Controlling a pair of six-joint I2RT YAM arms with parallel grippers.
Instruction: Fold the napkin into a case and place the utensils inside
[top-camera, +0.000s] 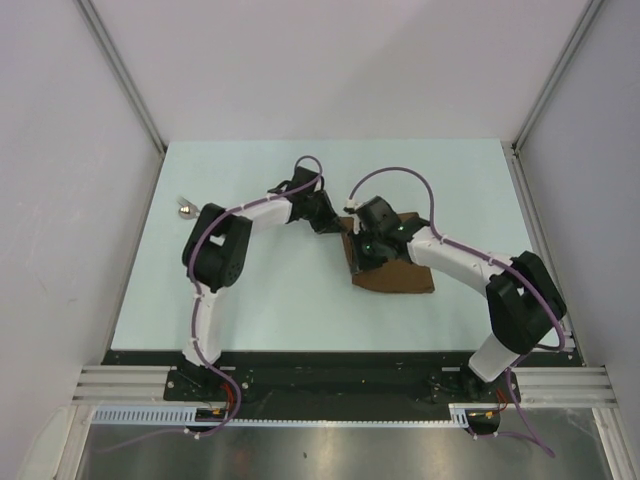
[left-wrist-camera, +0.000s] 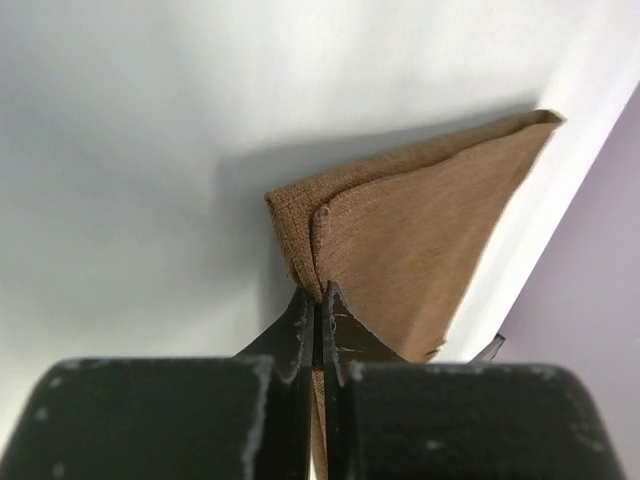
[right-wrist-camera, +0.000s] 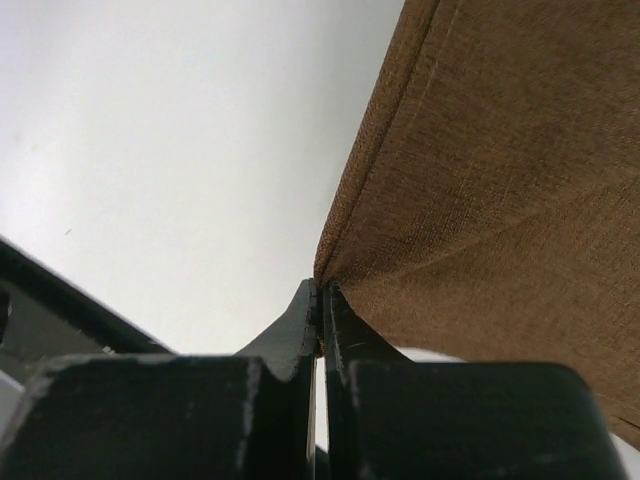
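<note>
The brown napkin (top-camera: 405, 280) lies on the white table, folded along its left side. My left gripper (top-camera: 338, 226) is shut on the upper left corner of the fold, whose cloth rises between the fingertips in the left wrist view. My right gripper (top-camera: 352, 262) is shut on the same folded edge lower down; in the right wrist view the cloth (right-wrist-camera: 480, 150) runs into its fingertips. At the far left of the table lie the utensils (top-camera: 188, 210), small in the top view.
The white table (top-camera: 250, 310) is otherwise clear left of and below the napkin. A dark edge borders the table at the front. My two arms stand close together over the napkin.
</note>
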